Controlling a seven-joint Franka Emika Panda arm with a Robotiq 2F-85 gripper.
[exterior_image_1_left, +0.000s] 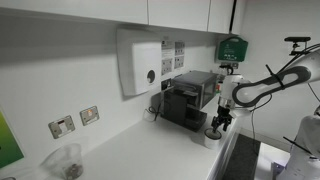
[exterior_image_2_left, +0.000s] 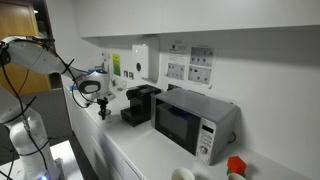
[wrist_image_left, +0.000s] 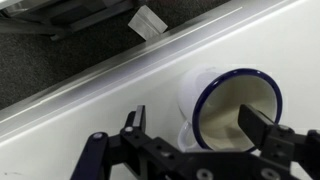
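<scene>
A white mug with a dark blue rim stands on the white counter, its opening facing the camera in the wrist view. My gripper is open over the mug's near side. One of its fingers shows outside the mug, left of the handle; the other appears over the opening. Whether either touches the mug, I cannot tell. In exterior view 1 the gripper is just above the mug near the counter's front edge.
The counter edge runs close to the mug, with dark floor beyond. A black coffee machine and a microwave stand along the wall. Left of them, in exterior view 1, the counter is mostly clear, with a clear container at its near end.
</scene>
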